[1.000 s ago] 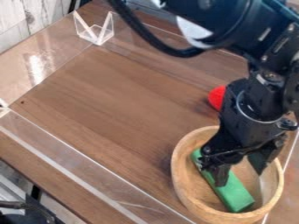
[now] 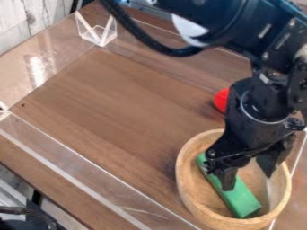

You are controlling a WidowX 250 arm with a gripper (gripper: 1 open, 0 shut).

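My black gripper (image 2: 246, 160) reaches down into a round wooden bowl (image 2: 192, 193) at the lower right of the camera view, its fingers open. A green block (image 2: 238, 199) lies tilted in the bowl, partly under the gripper, which hides its upper end. Whether the fingers touch the block I cannot tell. A red object (image 2: 222, 99) sits behind the bowl, mostly hidden by the arm.
The wooden tabletop (image 2: 120, 108) is clear to the left and middle. A clear plastic holder (image 2: 97, 30) stands at the back left. Transparent edging runs along the table's left and front edges.
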